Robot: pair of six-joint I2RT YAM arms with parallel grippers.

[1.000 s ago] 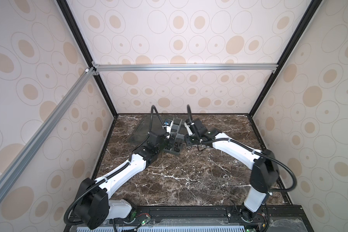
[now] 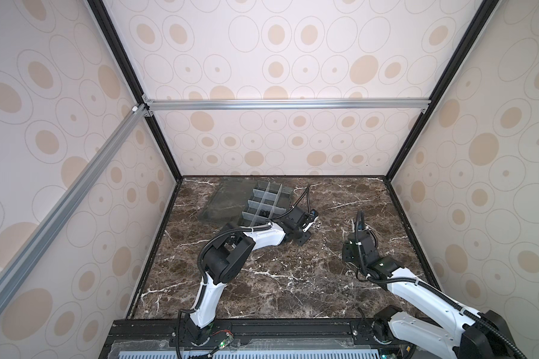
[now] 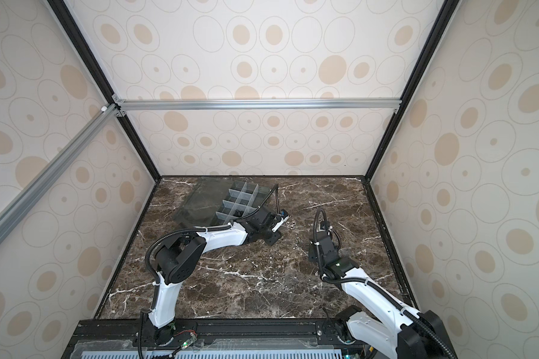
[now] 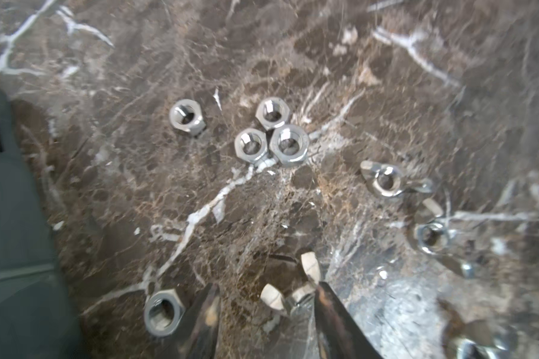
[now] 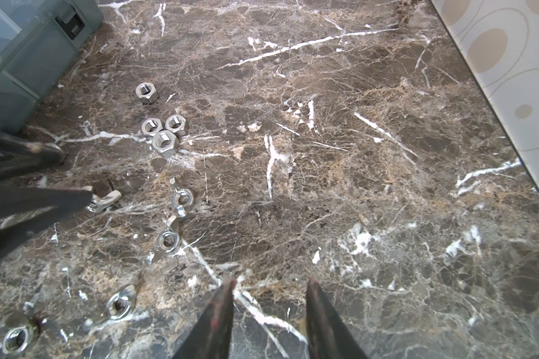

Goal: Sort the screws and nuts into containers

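In the left wrist view, my left gripper is open low over the table, a wing nut (image 4: 287, 293) showing just beyond and between its fingertips without being gripped. A hex nut (image 4: 163, 312) lies just left of that gripper. Farther out sit a cluster of hex nuts (image 4: 289, 144) and a lone hex nut (image 4: 186, 115). Other wing nuts (image 4: 387, 179) are to the right. My right gripper stands part open over bare marble, nothing between its fingers. The compartment box (image 2: 266, 200) is at the back, partly hidden by the left arm.
The box's edge (image 4: 24, 239) rises close on the left gripper's left side. Left gripper fingers also enter the right wrist view beside more wing nuts (image 5: 121, 302) and a hex nut (image 5: 19, 338). The table's right side is clear up to the patterned wall (image 5: 509, 71).
My left arm has swung right from over the box to the nuts beside it. The right arm has pulled back from the box toward the right and front.
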